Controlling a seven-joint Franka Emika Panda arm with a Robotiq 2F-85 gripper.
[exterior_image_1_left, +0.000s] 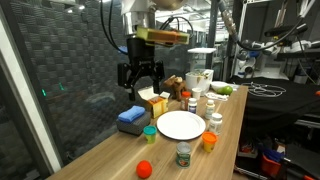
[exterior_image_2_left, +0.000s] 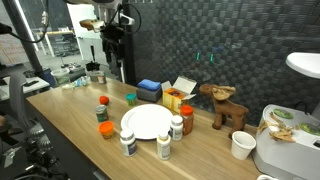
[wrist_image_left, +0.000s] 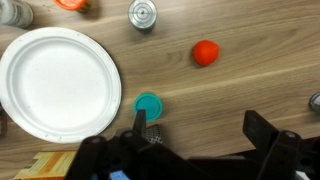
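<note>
My gripper stands open above the wooden table, its two black fingers wide apart with nothing between them. In exterior view 1 the gripper (exterior_image_1_left: 141, 86) hangs over the blue sponge-like block (exterior_image_1_left: 131, 114), which rests on a dark box. A green-topped cup (wrist_image_left: 148, 106) lies close to one finger's tip in the wrist view, well below it. The red ball (wrist_image_left: 205, 52) sits by itself on the wood, and a silver-topped can (wrist_image_left: 142, 14) is farther up. To the left is an empty white plate (wrist_image_left: 62, 88).
An orange cup (exterior_image_2_left: 106, 129) stands in front of the plate. Several bottles, including a white one (exterior_image_2_left: 164, 147), stand beside it. Toward the wall are a yellow box (exterior_image_2_left: 177, 97) and a brown animal figure (exterior_image_2_left: 226, 105). Bare table (wrist_image_left: 265, 75) surrounds the red ball.
</note>
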